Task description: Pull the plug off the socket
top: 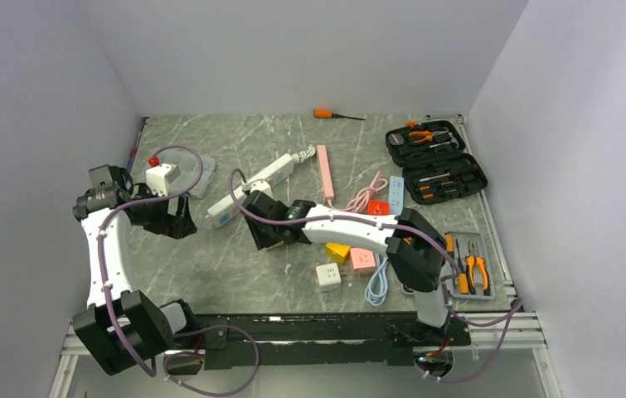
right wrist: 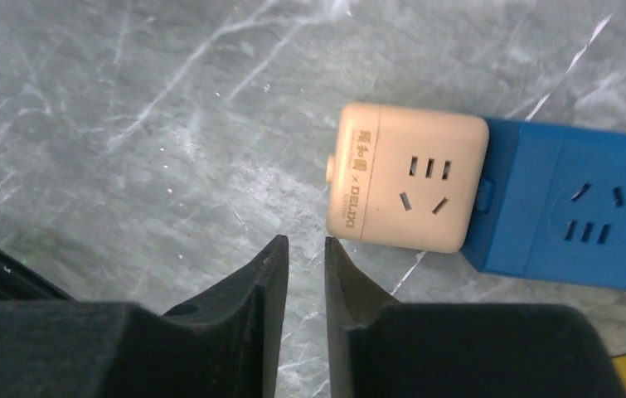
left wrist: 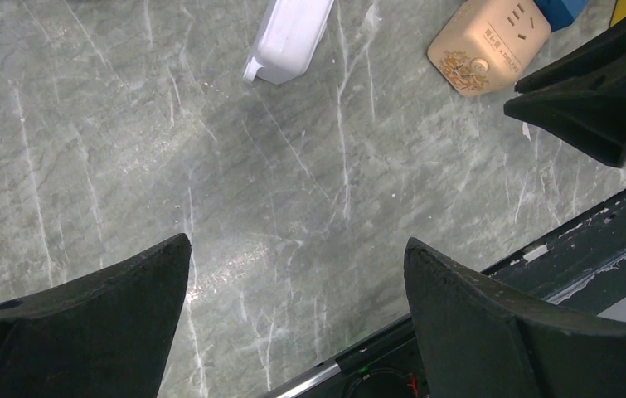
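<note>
In the right wrist view, a peach socket cube [right wrist: 409, 178] lies beside a blue socket cube [right wrist: 566, 203]. Their facing sides meet or nearly meet; whether prongs join them cannot be made out. My right gripper is narrowly open above the table, nothing between its fingertips, with the peach cube ahead and to their right. From the top only a sliver of the peach cube [top: 274, 245] shows under the right gripper [top: 258, 228]; the blue one is hidden there. Far to the left, my left gripper [top: 180, 220] stands wide open and empty.
A white power strip [top: 251, 191] lies diagonally behind the right gripper. Yellow [top: 337, 252], pink [top: 362, 261] and white [top: 328, 277] cubes sit to its right, near a coiled blue cord [top: 377, 286]. The marble between the two arms is mostly bare.
</note>
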